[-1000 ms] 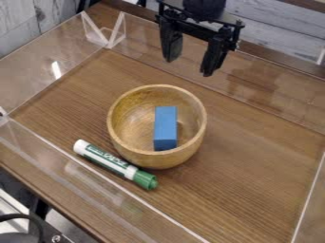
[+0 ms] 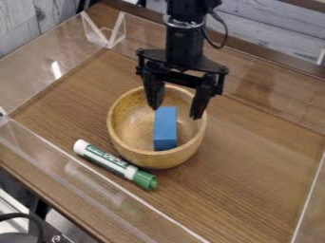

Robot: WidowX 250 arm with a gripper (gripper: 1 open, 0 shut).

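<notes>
My gripper (image 2: 180,93) hangs open over the back half of a tan bowl (image 2: 188,147), its two black fingers spread at either side above the bowl. A blue block (image 2: 165,129) stands out inside the bowl, just below and between the fingers. A green and white tube (image 2: 112,163) lies on the wooden table outside the bowl, at the front left.
The wooden table (image 2: 248,176) is clear on the right and at the back left. Pale walls or edges border it at the left and back. A black cable shows at the bottom left corner.
My gripper has come down and toward the front, from the back of the table to over the bowl. The bowl, block and tube have not visibly moved.
</notes>
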